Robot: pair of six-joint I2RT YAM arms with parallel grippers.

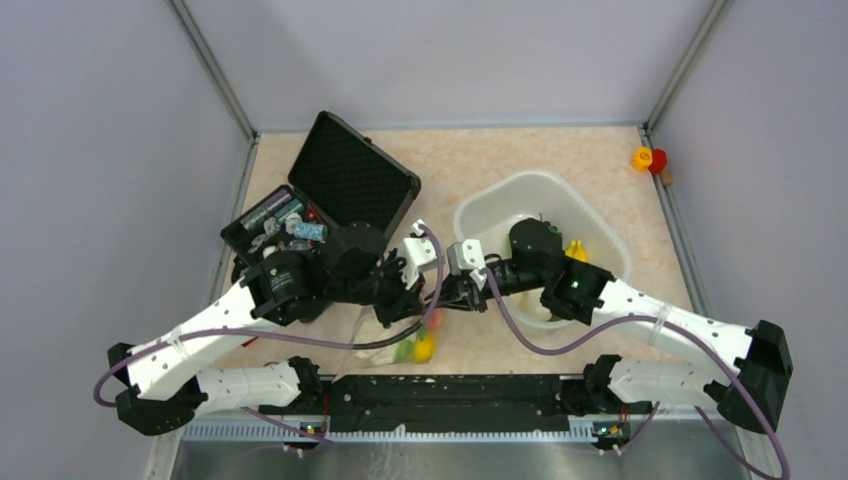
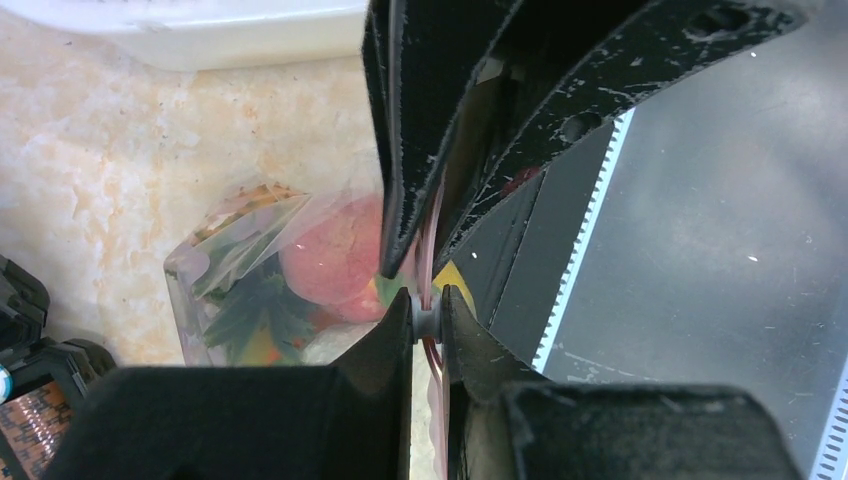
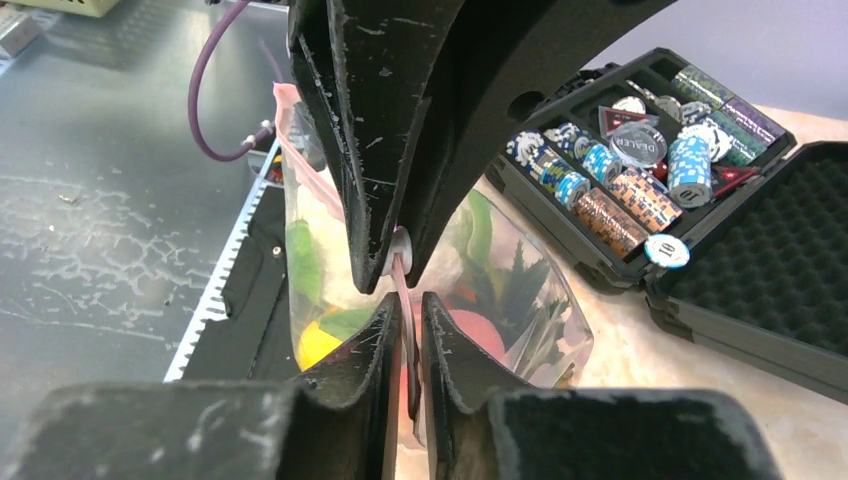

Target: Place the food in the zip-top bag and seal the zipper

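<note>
A clear zip bag (image 2: 215,330) with a pink zipper edge stands on the table, play food inside: a red round piece (image 2: 335,255), leafy greens and a yellow piece (image 3: 318,345). My left gripper is shut on the small whitish slider (image 3: 401,245) of that zipper. Close beside it, my right gripper has its fingers on either side of the pink zipper strip (image 3: 405,285), parted by a narrow gap. From above, both arms hide most of the bag and the two fingertips nearly meet.
To the right stands a white bin (image 1: 490,200) with more food in it. An open black case (image 1: 350,180) holding poker chips lies at the left, close to the bag. Bare table shows behind, between case and bin.
</note>
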